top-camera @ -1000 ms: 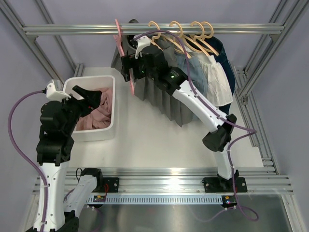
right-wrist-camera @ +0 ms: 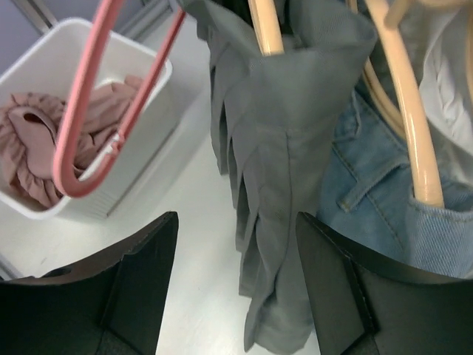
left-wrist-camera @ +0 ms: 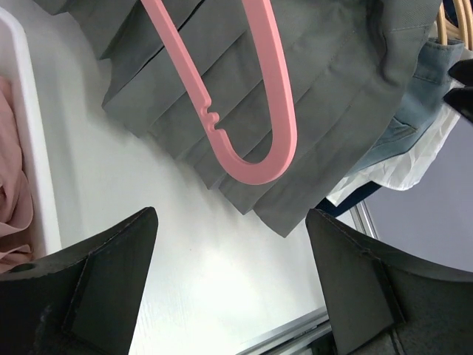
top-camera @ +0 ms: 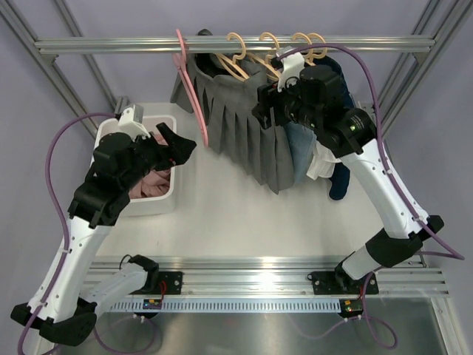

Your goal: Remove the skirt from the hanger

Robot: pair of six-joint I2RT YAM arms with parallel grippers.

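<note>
A grey pleated skirt (top-camera: 244, 140) hangs from the rail on a wooden hanger (right-wrist-camera: 264, 26). An empty pink hanger (top-camera: 194, 96) hangs left of it. My left gripper (top-camera: 174, 144) is open near the pink hanger's lower end; in the left wrist view that end is above and between the open fingers. My right gripper (top-camera: 267, 103) is open in front of the upper part of the skirt; in the right wrist view the skirt's folded waist (right-wrist-camera: 303, 81) is ahead of the fingers.
A white bin (top-camera: 126, 207) with pink cloth stands on the left. Jeans (right-wrist-camera: 362, 185), a white garment (top-camera: 324, 163) and a dark one hang right of the skirt. The white floor in front is clear. A metal rail (top-camera: 126, 46) spans the top.
My left gripper has moved from over the bin rightward toward the pink hanger. My right gripper has moved right, from near the pink hanger to the skirt's upper right part.
</note>
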